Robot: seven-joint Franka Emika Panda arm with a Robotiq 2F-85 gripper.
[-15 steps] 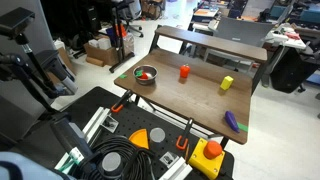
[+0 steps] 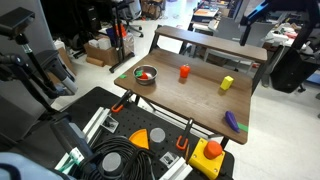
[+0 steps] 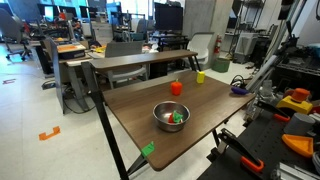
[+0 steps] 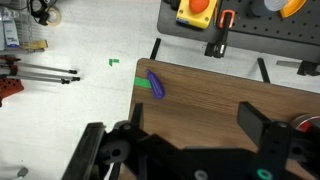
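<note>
My gripper hangs over the table with its dark fingers spread wide and nothing between them. In exterior view 1, parts of the dark arm fill the upper right. On the wooden table, a purple object lies near the right front edge; the wrist view shows this purple object ahead of my fingers. Farther back are a yellow block and a small red object. At the left stands a metal bowl with red and green items inside.
A raised wooden shelf runs along the table's back. At the front, a dark rail frame holds a yellow box with a red button and coiled black cables. The table's middle is largely clear.
The dark arm and gripper have come into exterior view 1 at the upper right, where neither showed before. The objects on the table have stayed in place.
</note>
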